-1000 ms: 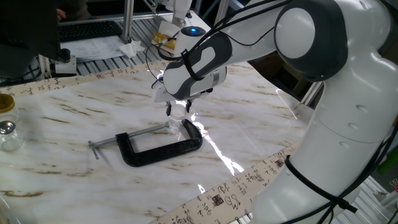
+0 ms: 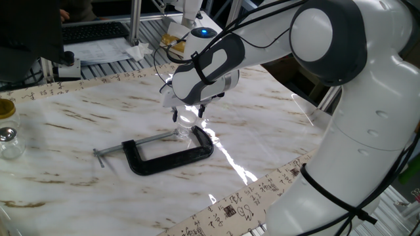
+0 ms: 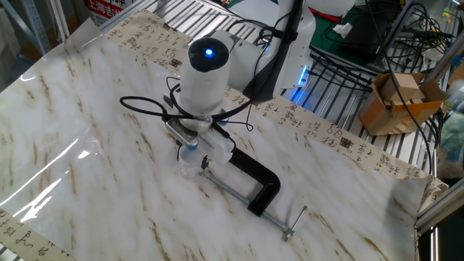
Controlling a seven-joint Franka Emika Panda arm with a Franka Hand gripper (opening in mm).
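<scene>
A black C-clamp (image 2: pixel 169 161) with a metal screw rod lies on the marble-patterned table. At the clamp's far end, between its frame tip and the screw, stands a clear, see-through object (image 2: pixel 187 120); its outline is hard to make out. Right over it is my gripper (image 2: pixel 188 114), pointing down, its dark fingers spread to either side of the clear object's top. They look apart from it. In the second exterior view the clear object (image 3: pixel 191 161) shows below the hand, beside the clamp (image 3: pixel 262 176), whose far end the hand partly hides.
Two clear jars, one with a yellow lid (image 2: pixel 7 109) and one with a silver lid (image 2: pixel 8 135), stand at the left edge. A cardboard box (image 3: pixel 397 105) sits off the table. Much of the tabletop is bare, with glare streaks.
My gripper's fingers have spread wider apart around the clear object. The arm, the clamp and the clear object appear to have stayed in place.
</scene>
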